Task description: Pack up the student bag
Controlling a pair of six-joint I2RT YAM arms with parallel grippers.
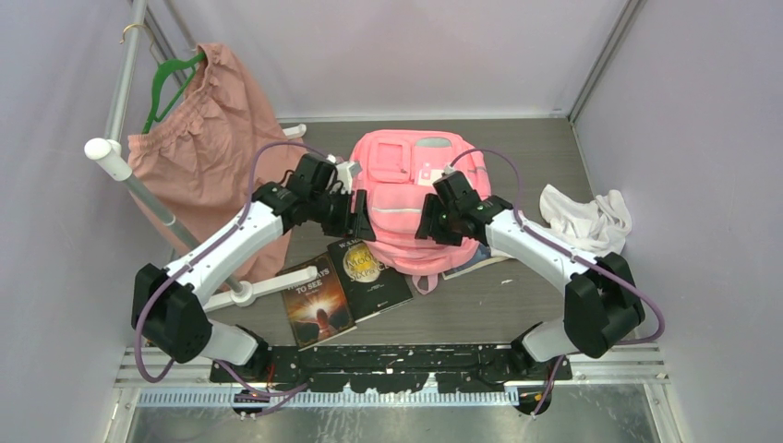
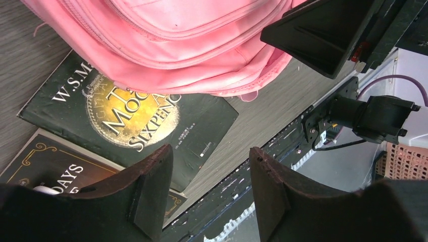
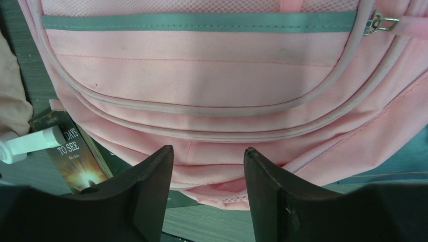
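Observation:
The pink backpack (image 1: 406, 161) lies flat at the middle of the table. My left gripper (image 1: 349, 220) is at its left lower side; in its own view it is open with nothing between the fingers, above the dark Moon and Sixpence book (image 2: 202, 136). My right gripper (image 1: 439, 223) stands open over the backpack's front, above zipper seams and folds (image 3: 212, 136). A second book, Days to See (image 1: 309, 305), lies beside the dark one, partly under the rack's foot. Another book (image 1: 471, 268) is partly hidden under the bag's right side.
A clothes rack (image 1: 166, 217) with pink shorts on a green hanger (image 1: 171, 69) fills the left. A white cloth (image 1: 586, 226) lies at the right. Bare table shows behind the bag and at the front right.

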